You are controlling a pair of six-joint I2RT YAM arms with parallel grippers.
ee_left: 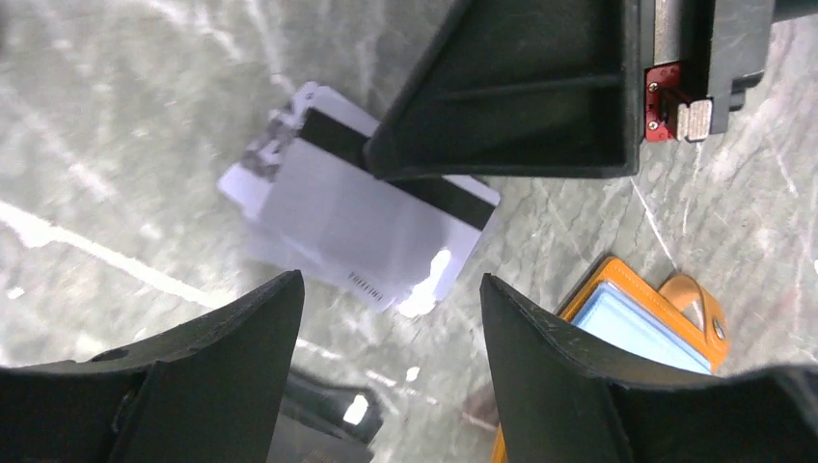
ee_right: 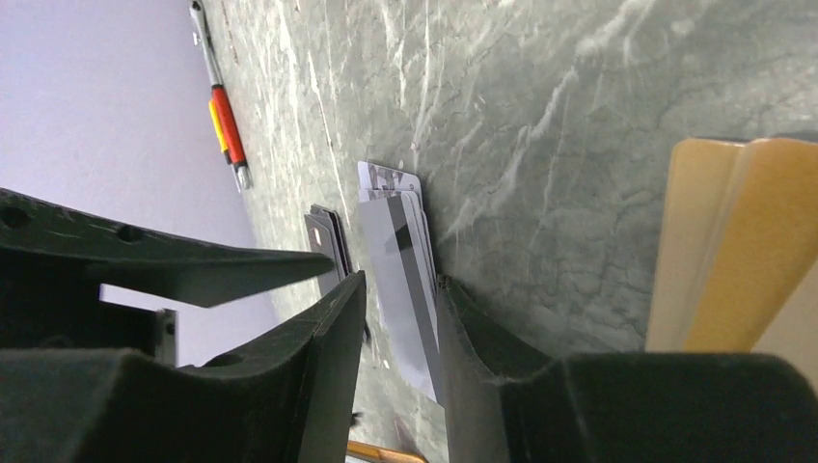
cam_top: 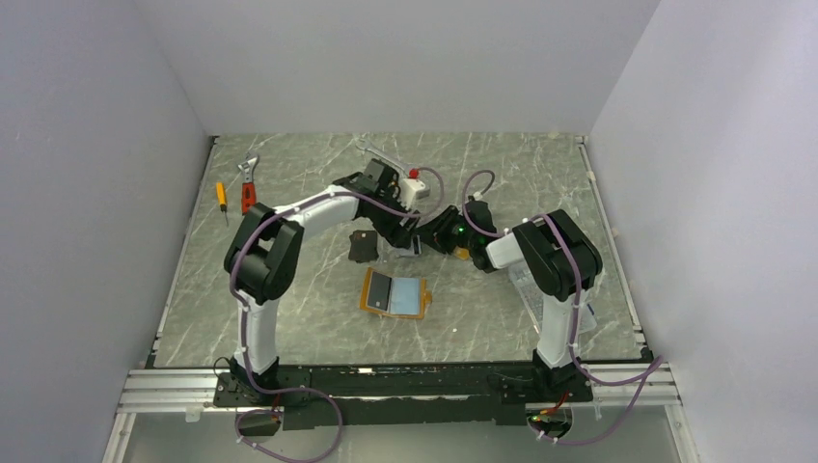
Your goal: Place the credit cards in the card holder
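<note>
A stack of pale credit cards (ee_left: 359,231) with black stripes lies on the marble table below my grippers. The open card holder (cam_top: 405,297) sits nearer the front, tan with dark and light-blue faces. My left gripper hovers over the table beside the cards; I cannot tell from its wrist view whether anything is between its fingertips. My right gripper is low at the cards (ee_right: 394,251), its fingers part open on either side of the stack's near end.
A dark card stack (cam_top: 363,246) lies left of the pale cards. A screwdriver (cam_top: 221,196) and wrenches (cam_top: 248,193) lie at left and back. A pale keyboard-like object is at right. The front left is clear.
</note>
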